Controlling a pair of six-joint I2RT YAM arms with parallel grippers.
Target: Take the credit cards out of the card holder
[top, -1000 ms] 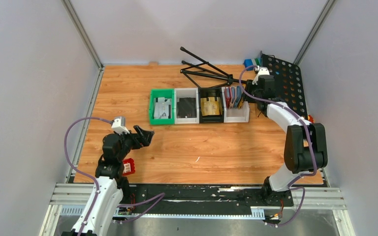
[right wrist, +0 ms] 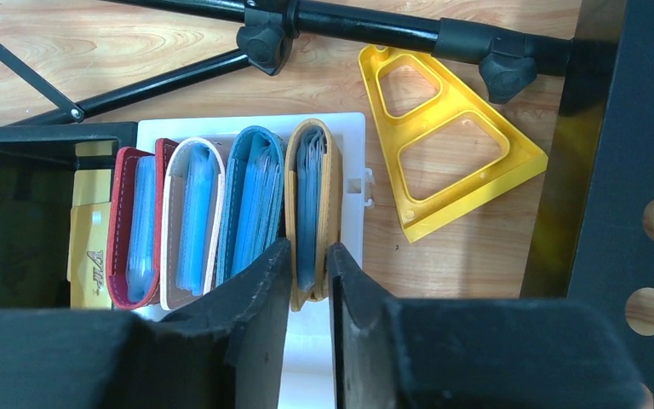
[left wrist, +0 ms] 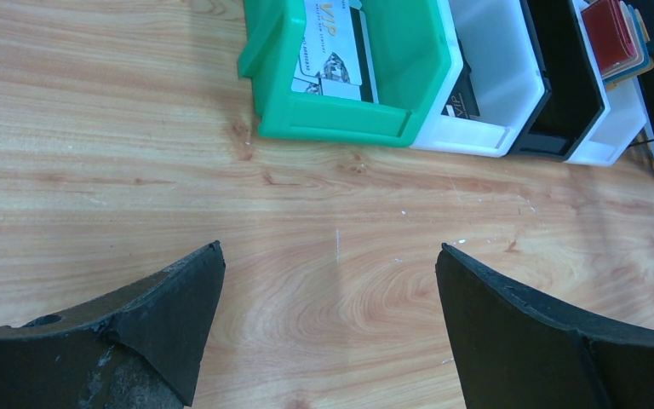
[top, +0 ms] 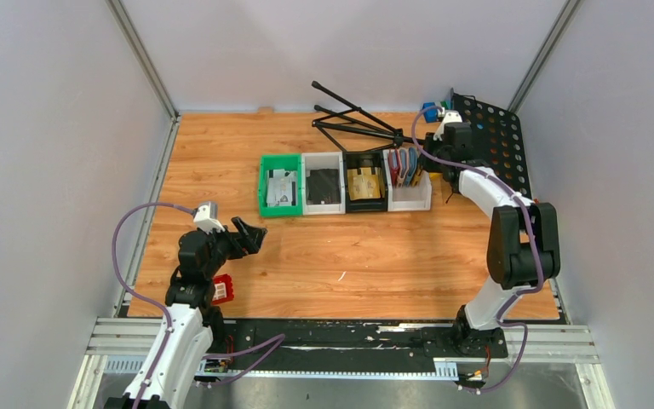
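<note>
In the right wrist view a tan card holder (right wrist: 332, 183) stands upright at the right end of a row, with blue-looking cards between its covers. Fingertips of my right gripper lie one on each side of its near end, part open and close to the leather; whether they press on it is unclear. To its left stand a blue holder (right wrist: 237, 183), a white holder (right wrist: 170, 256) and a red holder (right wrist: 119, 230). Far from them, over bare table, my left gripper is wide open and empty.
The holders stand in a white bin (top: 409, 204). Left of it are a black bin (top: 366, 205), another white bin (top: 322, 210) and a green bin (top: 283, 211), all with cards. A black tripod (top: 353, 126) lies behind; a yellow triangle (right wrist: 438, 217) and perforated black panel (top: 494, 145) flank the right.
My right arm has shifted slightly left and toward the back, bringing its gripper closer to the end of the holder row. The left arm and the bins have stayed put.
</note>
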